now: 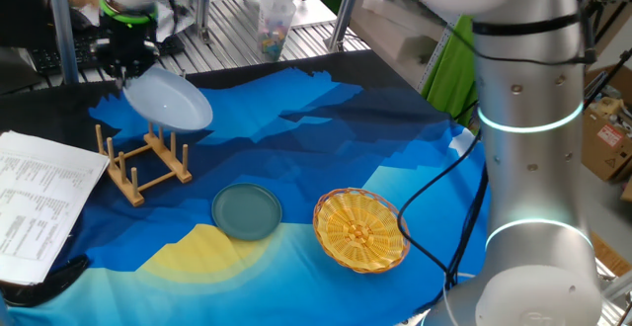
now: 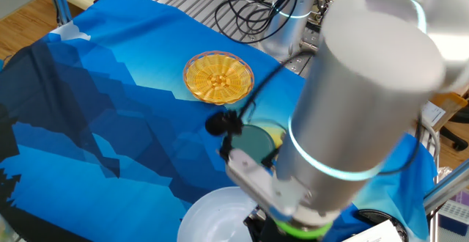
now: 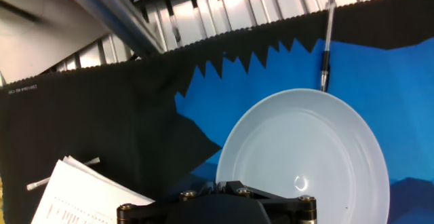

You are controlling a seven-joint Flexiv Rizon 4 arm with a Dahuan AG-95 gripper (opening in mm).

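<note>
A pale white-blue plate (image 1: 168, 100) hangs tilted just above and behind the wooden rack (image 1: 137, 180). My gripper (image 1: 121, 76) is at its upper left rim. In the wrist view, the gripper has its fingers together at the near left edge of the plate (image 3: 305, 156), seemingly pinching that rim. The second exterior view shows part of the plate (image 2: 218, 216) beneath the arm; the fingertips there are hard to make out. The rack's upright pegs stand close to the plate's lower edge, and whether they touch cannot be told.
A dark green plate (image 1: 247, 211) and a yellow wicker basket (image 1: 361, 230) lie on the blue cloth to the right. Printed papers (image 1: 44, 203) lie at the left. A pen (image 3: 327, 47) rests beyond the plate. Clear cloth spreads across the back right.
</note>
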